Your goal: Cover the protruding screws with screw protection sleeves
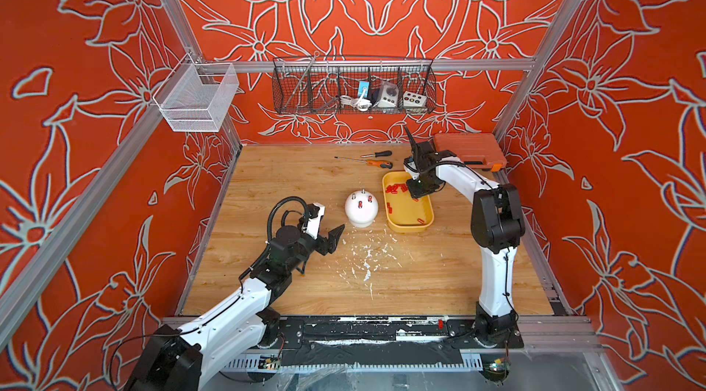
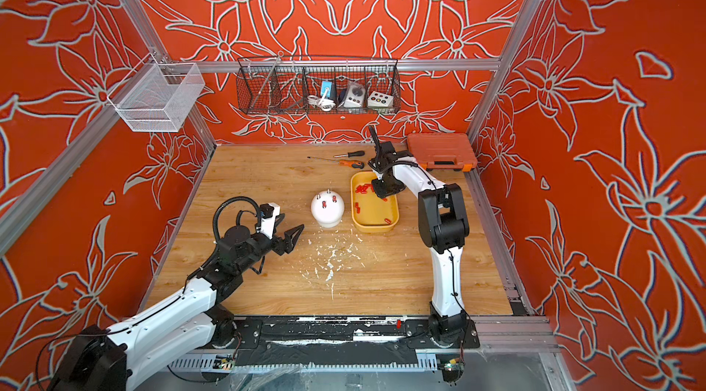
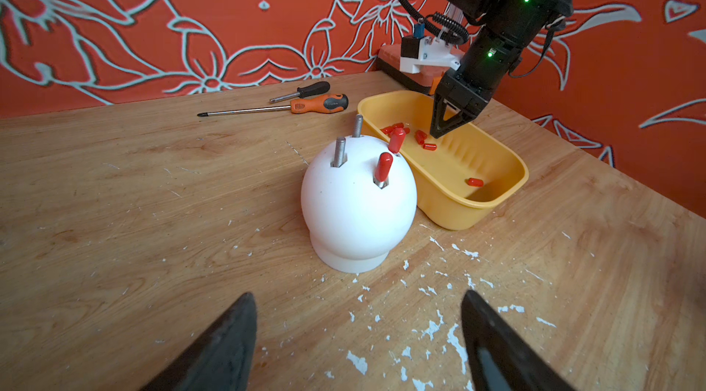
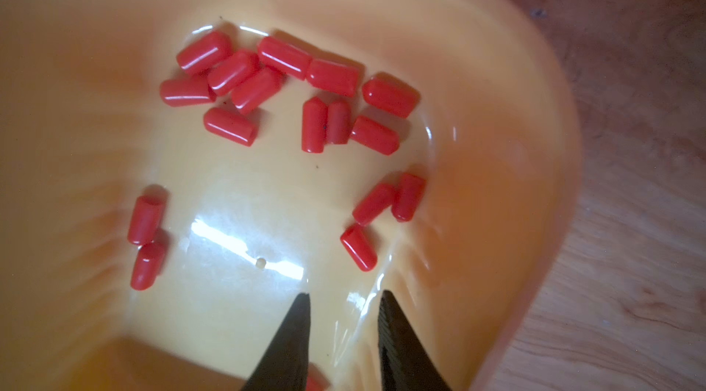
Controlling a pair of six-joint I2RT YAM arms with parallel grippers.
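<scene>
A white dome (image 3: 353, 207) on a base carries upright screws: two bare metal ones (image 3: 339, 152) and two under red sleeves (image 3: 384, 167). Loose red sleeves (image 4: 314, 125) lie in the yellow tray (image 4: 478, 97) to the dome's right, mostly grouped at one end. My right gripper is over that tray, its fingertips parted with nothing between them. My left gripper (image 1: 334, 238) stands open to the lower left of the dome, facing it, empty in the left wrist view.
Two screwdrivers (image 1: 378, 164) lie behind the tray, beside an orange case (image 1: 468, 147) at back right. The table (image 1: 257, 170) is clear on the left; white flakes lie in front of the dome. A wire basket (image 1: 301, 82) hangs on the back wall.
</scene>
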